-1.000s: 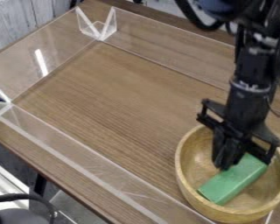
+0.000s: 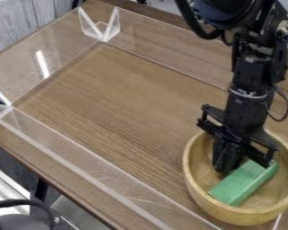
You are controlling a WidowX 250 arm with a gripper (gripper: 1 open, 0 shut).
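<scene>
My black gripper [image 2: 237,142] points down into a round wooden bowl [image 2: 201,175] at the lower right, its tips inside the bowl's back part. A green block [image 2: 243,186] lies in the bowl, just below and in front of the fingertips. The fingers look close together; whether anything is between them is hard to see.
The wooden table [image 2: 104,90] is clear to the left and behind. A clear plastic piece [image 2: 100,29] stands at the back. Black cables lie at the lower left, off the table's edge.
The gripper has shifted slightly within the bowl over the last second. The green block sits much as before in the bowl.
</scene>
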